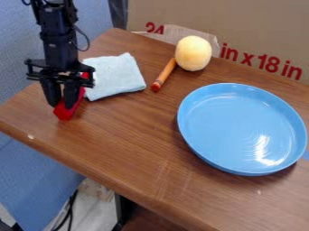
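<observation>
My black gripper [60, 86] is low over the left side of the wooden table, its fingers around a red object [67, 108]. The red object leans, partly hidden behind the fingers, so I cannot tell whether they grip it. A folded pale cloth [115, 75] lies just to the right of the gripper.
An orange stick [165, 71] and a pale yellow round object [193, 53] lie at the back, before a cardboard wall. A blue plate [240, 128] fills the right side. The table's front middle [145, 171] is clear; its left edge drops off near the gripper.
</observation>
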